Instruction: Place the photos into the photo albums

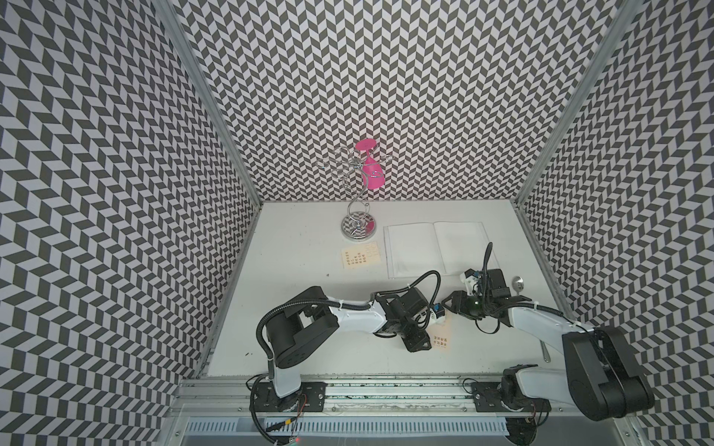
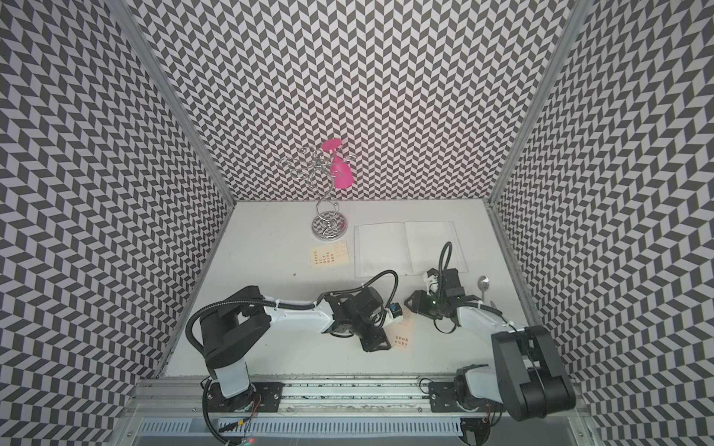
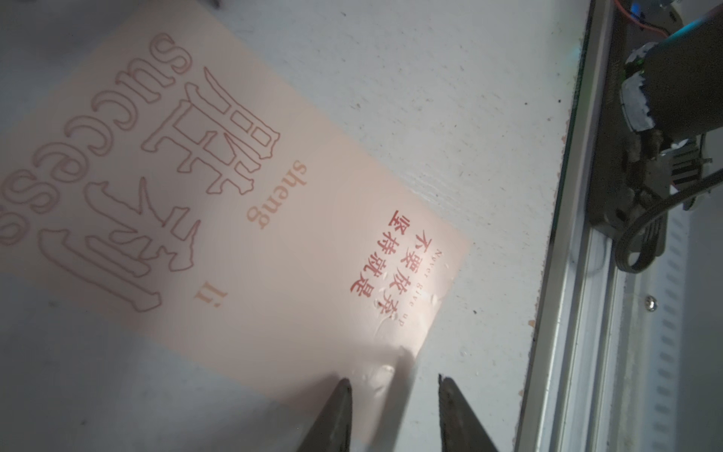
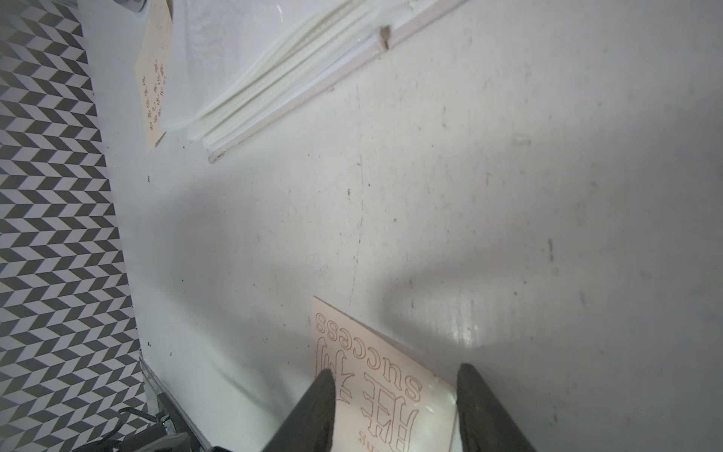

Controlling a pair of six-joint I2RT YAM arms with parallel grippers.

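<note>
A pale printed photo card (image 1: 440, 338) lies near the table's front centre. My left gripper is low over its near corner, fingers visibly apart in its wrist view; whether card is between them is unclear. At the card's other end, my right gripper has its fingers part open, straddling the corner close to the tabletop. A second card (image 1: 360, 255) lies left of the open album (image 1: 412, 249), whose white pages are at the back right.
A metal stand (image 1: 358, 226) with pink pieces stands behind the second card. A spoon (image 1: 518, 284) lies at the right edge. The left of the table is clear.
</note>
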